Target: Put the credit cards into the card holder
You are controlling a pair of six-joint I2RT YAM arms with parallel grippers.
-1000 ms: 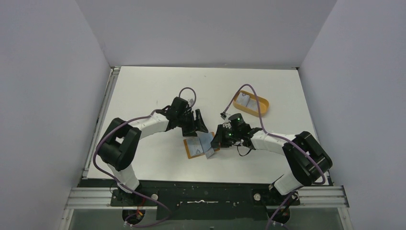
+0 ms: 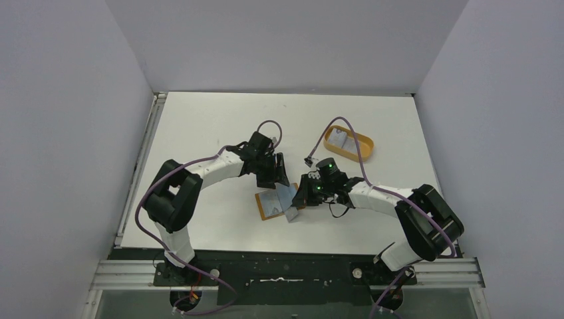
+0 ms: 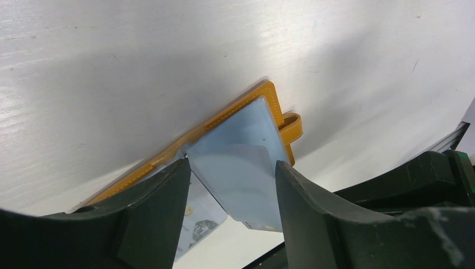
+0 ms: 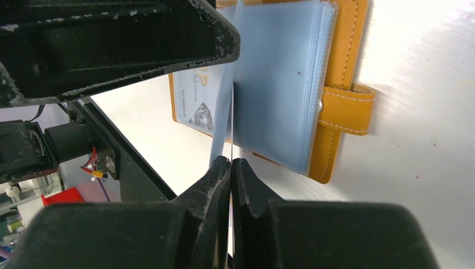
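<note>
An orange card holder (image 4: 341, 61) with clear blue sleeves (image 4: 274, 84) lies open on the table, a printed card (image 3: 199, 221) showing in one sleeve. My right gripper is shut on a thin card, seen edge-on, at the holder's middle. My left gripper stands part open just over the holder, a sleeve flap showing between and beyond its fingertips. In the top view both grippers, left (image 2: 276, 173) and right (image 2: 299, 196), meet over the holder from either side.
A yellow oval tray (image 2: 366, 146) with white cards inside sits at the back right. The table (image 2: 199, 119) is clear at the back and left.
My left arm has shifted a little to the right and its gripper stands more upright over the holder. The right arm has barely moved.
</note>
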